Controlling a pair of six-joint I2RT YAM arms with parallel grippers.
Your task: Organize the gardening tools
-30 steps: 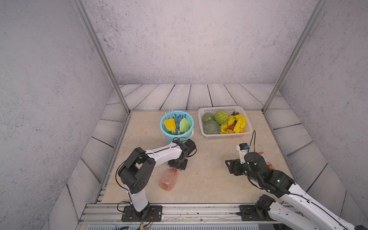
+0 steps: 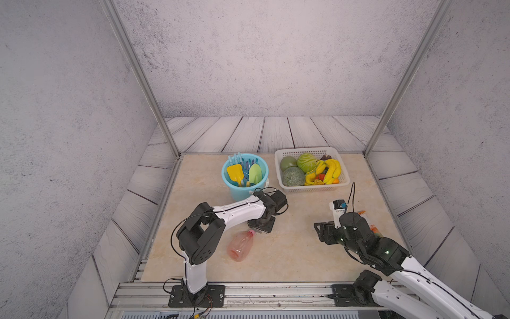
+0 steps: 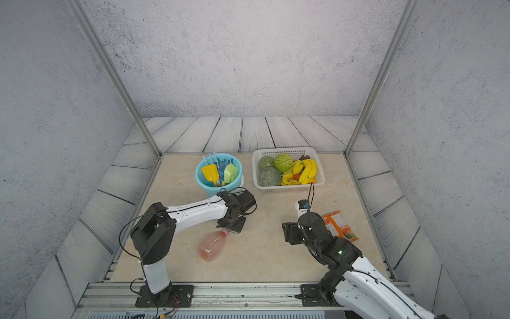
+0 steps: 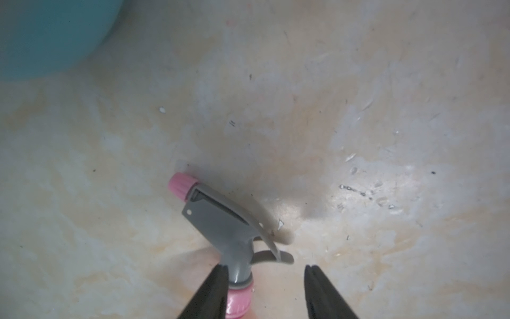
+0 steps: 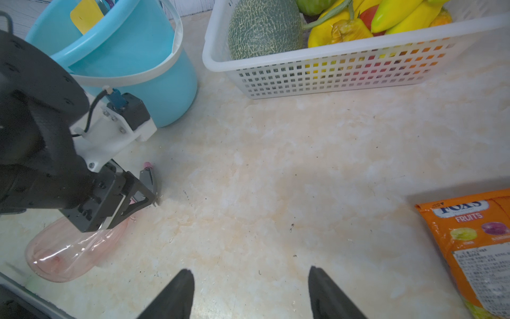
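Note:
A pink spray bottle (image 2: 240, 247) lies on its side; its grey trigger head (image 4: 223, 228) with pink nozzle shows in the left wrist view. My left gripper is low over the bottle's neck, fingers apart with nothing seen held firmly between them. Behind it stands a light-blue bucket (image 3: 208, 187) with yellow and green tools, rakes and forks inside. My right gripper stands open over the right side of the table, empty.
A white basket (image 3: 276, 187) of fruit and melons stands at the back right. An orange snack bag (image 5: 467, 234) lies at the right, beside my right arm. The middle of the table is clear.
My left arm and gripper have moved to the right, and the bottle has shifted rightward and slightly back with them. The right arm has moved very slightly.

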